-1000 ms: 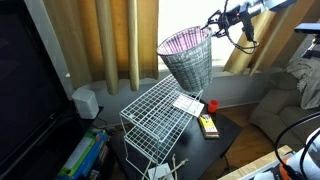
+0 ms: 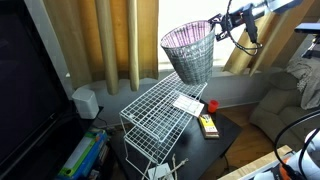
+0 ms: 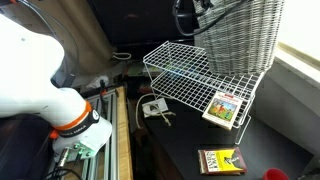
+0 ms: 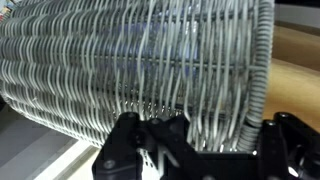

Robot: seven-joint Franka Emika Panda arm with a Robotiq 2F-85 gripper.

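Observation:
A tall grey wicker basket point(image 2: 190, 60) with a pink inside hangs, slightly tilted, beside and above the back of the white wire rack point(image 2: 150, 118). My gripper point(image 2: 213, 24) is shut on its rim at the upper right. In the wrist view the basket's woven wall point(image 4: 150, 70) fills much of the picture, and its thick rim runs down between the dark fingers of the gripper. Only the lower part of the basket point(image 3: 240, 40) shows in the other exterior view, behind the rack.
On the rack lies a small picture-covered box point(image 3: 222, 108). A yellow and red packet point(image 3: 221, 161) and a red cup point(image 2: 213, 105) are on the dark table. Pale cables point(image 3: 157, 108) lie near the rack, and a black screen point(image 2: 28, 75) stands at left.
The basket and my gripper have shifted slightly to the right and up in exterior view 1. The rack and the things on the table have stayed put.

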